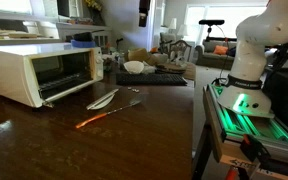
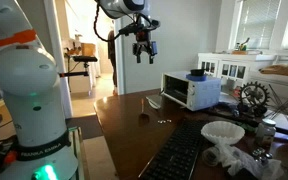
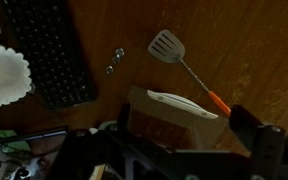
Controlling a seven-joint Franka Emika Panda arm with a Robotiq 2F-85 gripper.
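My gripper is open, with nothing between its fingers. It hangs high above the table, seen at the top of exterior view 2 (image 2: 144, 46) and partly cut off in exterior view 1 (image 1: 144, 12). A slotted metal spatula with an orange handle (image 1: 91, 121) lies flat on the dark wooden table. In the wrist view the spatula (image 3: 187, 66) is ahead of the fingers and slants toward the right one. A white toaster oven (image 1: 44, 73) stands beside it. A slim white bar (image 3: 182, 103), seemingly a lowered door's handle, crosses between the fingers in the wrist view.
A black keyboard (image 2: 174, 152) lies on the table, with a white scalloped bowl (image 2: 223, 131) beside it. Clear plastic wrapping (image 2: 236, 158) and jars (image 2: 265, 132) crowd the same side. Bare tabletop (image 1: 54, 145) surrounds the spatula's handle.
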